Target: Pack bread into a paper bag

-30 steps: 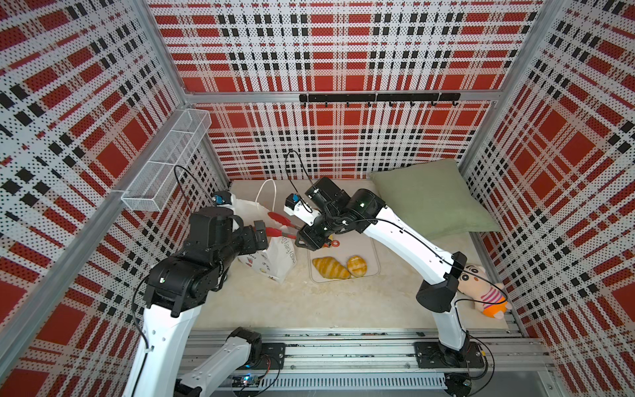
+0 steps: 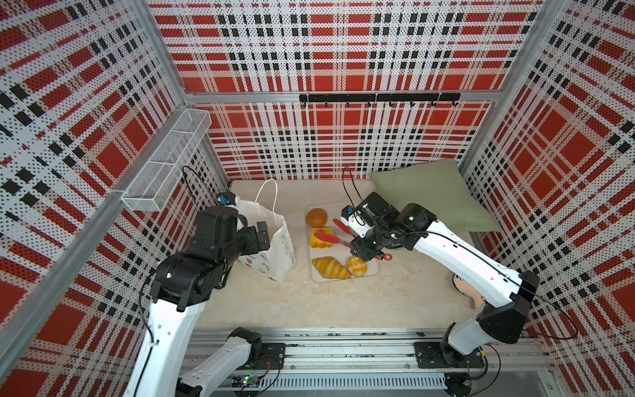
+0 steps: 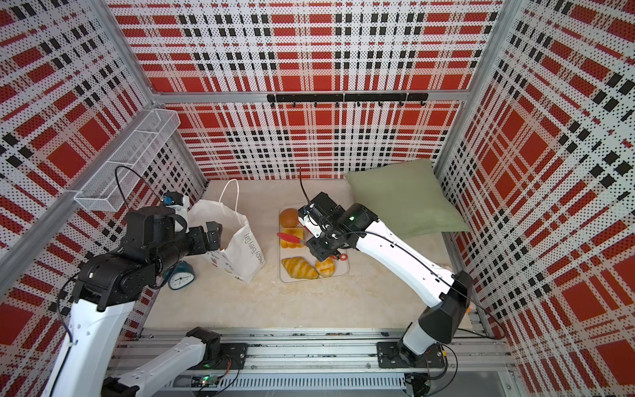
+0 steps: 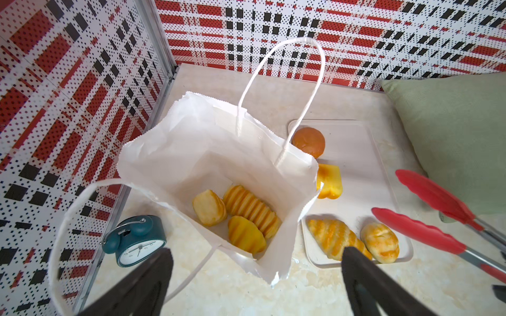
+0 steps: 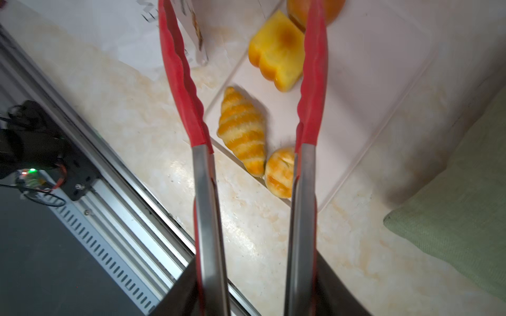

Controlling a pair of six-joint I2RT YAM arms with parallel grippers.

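The white paper bag [image 4: 152, 152] stands open at left, several breads [image 4: 247, 231] inside. My left gripper is open over it, nothing between its fingers. Right of the bag a pale tray [image 4: 363, 158] holds a round bun [image 4: 308, 141], a toast piece [image 5: 276, 50], a striped croissant [image 5: 241, 131] and a small roll [image 5: 279, 173]. My right gripper carries red-tipped tongs [image 5: 179, 79] above the tray; it stands open, the tong tips apart over the breads with nothing between them.
A green pillow [image 2: 430, 198] lies at back right, a teal clock [image 3: 181, 278] left of the bag. A wire basket [image 2: 165, 162] hangs on the left wall. The front of the table is largely clear.
My right arm has moved rightward with the tongs, from beside the bag's mouth to over the tray. The left arm has barely moved.
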